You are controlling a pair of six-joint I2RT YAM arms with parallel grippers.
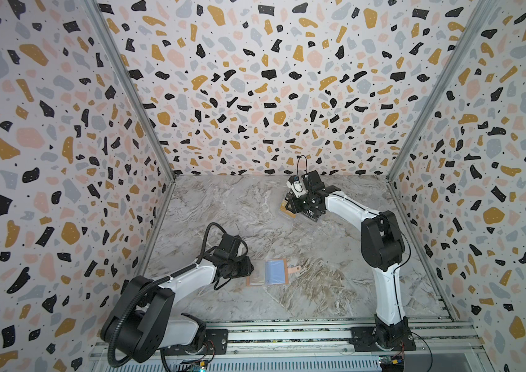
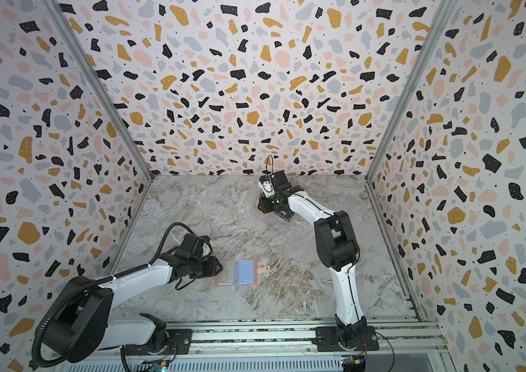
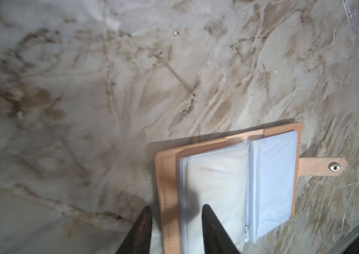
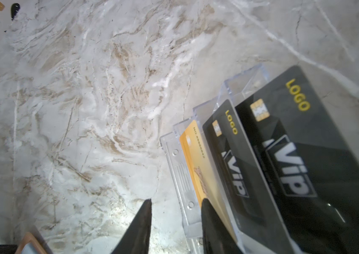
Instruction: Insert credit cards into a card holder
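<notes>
The card holder (image 3: 214, 194) lies spread on the table, tan with clear and pale blue sleeves and a snap strap (image 3: 319, 166). Over its left edge my left gripper stands open, nothing between its fingers. At the back, a clear stepped rack (image 4: 181, 180) holds an orange card (image 4: 198, 156), a black VIP card (image 4: 230, 156) and a larger-looking black VIP card (image 4: 295, 139) behind it. My right gripper is open at the rack's front; its right finger (image 4: 208, 226) overlaps the orange card's lower part in view. Whether they touch, I cannot tell.
Patterned walls (image 1: 269, 93) enclose the back and sides of the marble table (image 1: 213, 198). Between the rack and the card holder the tabletop is bare. A metal rail (image 1: 287, 328) runs along the front edge.
</notes>
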